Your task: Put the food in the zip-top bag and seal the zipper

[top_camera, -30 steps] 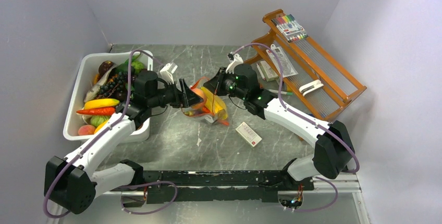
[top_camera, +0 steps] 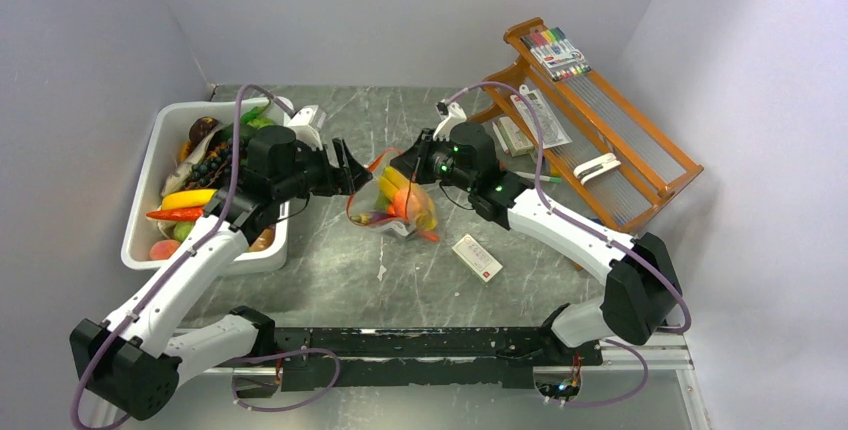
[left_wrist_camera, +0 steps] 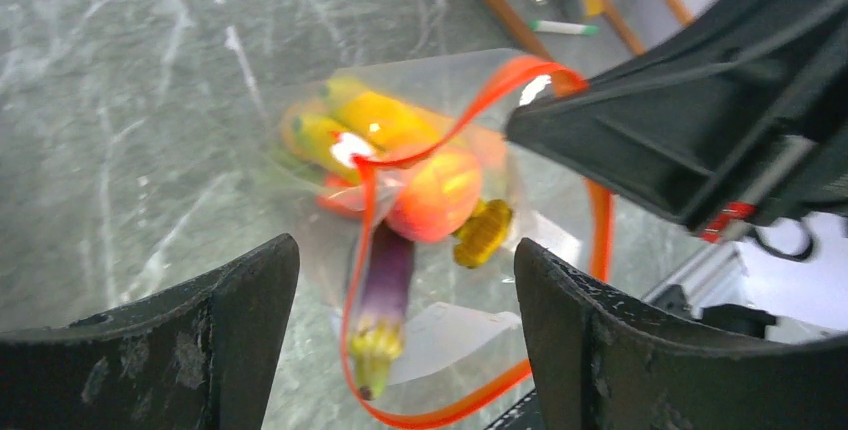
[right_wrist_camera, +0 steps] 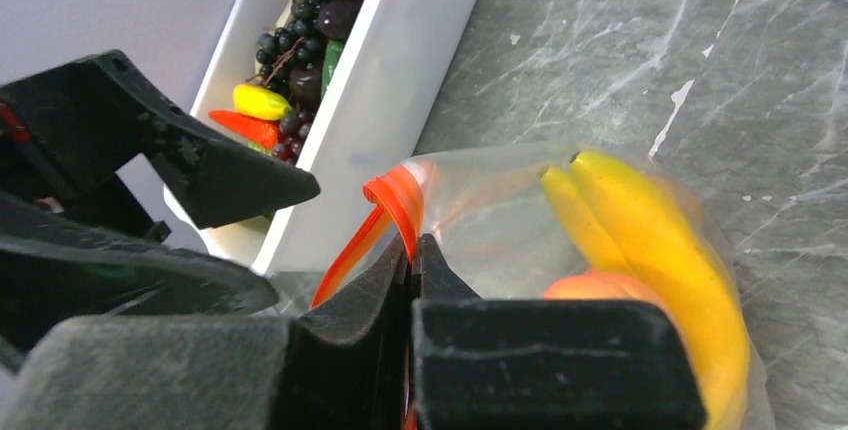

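The clear zip top bag with its orange zipper rim (left_wrist_camera: 478,397) stands mouth-open on the table. Inside lie bananas (right_wrist_camera: 665,260), a peach (left_wrist_camera: 437,193) and an eggplant (left_wrist_camera: 388,275), plus a small yellow-brown item (left_wrist_camera: 483,234). My right gripper is shut on the bag's orange rim, pinching it at the upper edge. Beside the mouth, my left gripper (top_camera: 358,166) is open; its fingers (left_wrist_camera: 245,300) are apart with nothing held between them.
A white bin (top_camera: 143,200) full of produce stands left, under the left arm. The wooden rack (top_camera: 640,175) leans at the right. A small white box (top_camera: 477,257) lies right of the bag. Table space in front of the bag is clear.
The peach was at my left gripper over the bag's mouth; now it rests inside among the other food. The left gripper has drawn back leftward. The right arm holds still.
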